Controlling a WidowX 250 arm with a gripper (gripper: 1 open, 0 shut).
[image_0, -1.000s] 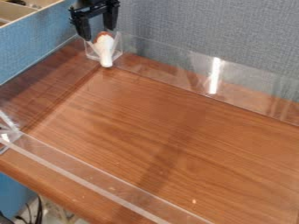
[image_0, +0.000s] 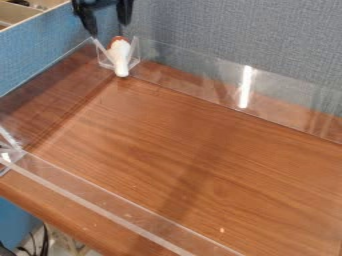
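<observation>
A white object with an orange top (image_0: 120, 58) stands in the far left corner of the wooden tray floor (image_0: 187, 150), against the clear wall. Above it at the top edge of the view, the black gripper (image_0: 103, 27) hangs with its two fingers apart and nothing visible between them. Its upper part is cut off by the frame.
Low transparent walls (image_0: 245, 88) run along the back and front of the wooden floor. A blue padded side (image_0: 34, 65) is at the left, with a wooden box (image_0: 14, 12) beyond it. The middle and right of the floor are clear.
The gripper has risen slightly and shifted a little left since about a second ago. The white object has not visibly moved.
</observation>
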